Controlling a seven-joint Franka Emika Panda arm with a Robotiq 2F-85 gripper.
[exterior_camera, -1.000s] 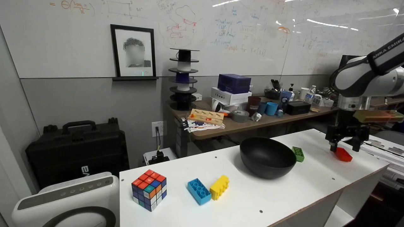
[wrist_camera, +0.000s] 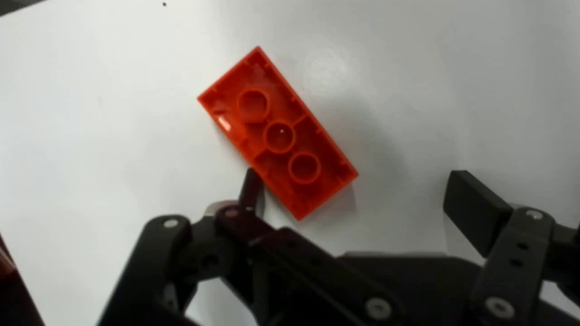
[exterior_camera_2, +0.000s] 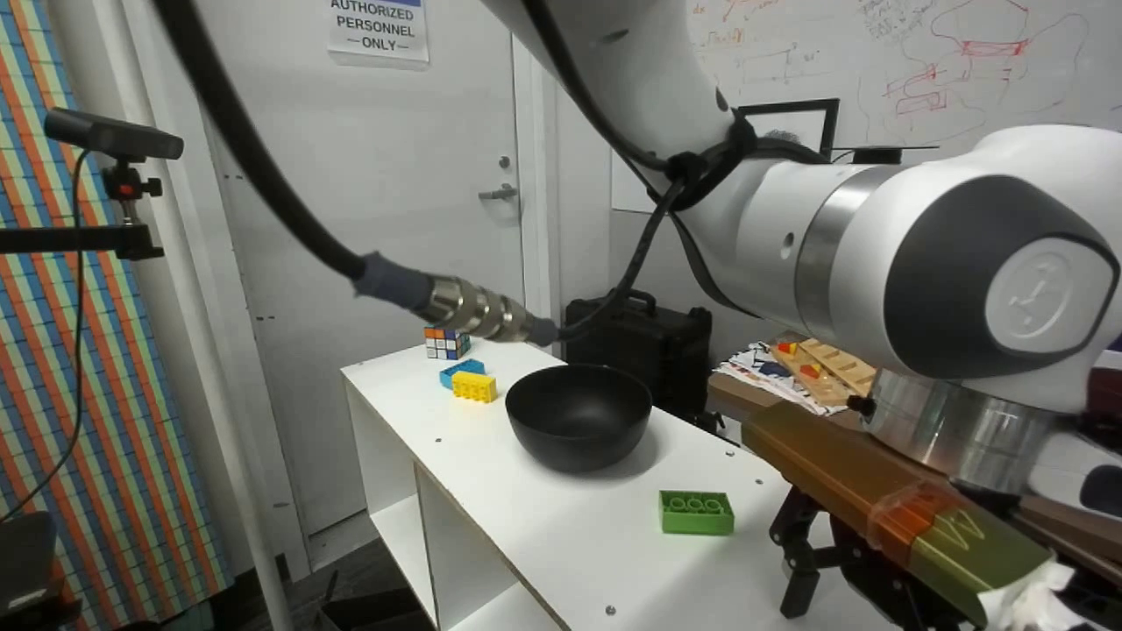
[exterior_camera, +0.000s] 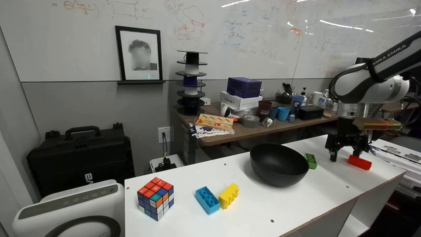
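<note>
A red brick [wrist_camera: 278,136] lies with its hollow underside up, set at a slant in the wrist view. My gripper is open, with the red brick's near end between its fingertips. The left fingertip [wrist_camera: 251,191] is right at the brick's long side; whether it touches cannot be told. The right fingertip [wrist_camera: 470,209] stands well clear. In exterior view 1 the gripper [exterior_camera: 345,155] is low over the table's right end, and the red brick [exterior_camera: 359,162] shows beside its right finger. Exterior view 2 hides the red brick behind the arm.
A black bowl [exterior_camera: 279,166] stands mid-table, a green brick [exterior_camera: 311,160] just right of it. Farther left are a yellow brick [exterior_camera: 229,196], a blue brick [exterior_camera: 207,200] and a puzzle cube [exterior_camera: 156,198]. Open tabletop surrounds the red brick.
In exterior view 1 the arm and gripper have shifted left. The red brick has turned, now showing a long side, and lies slightly further right. The bowl and other objects are unmoved.
</note>
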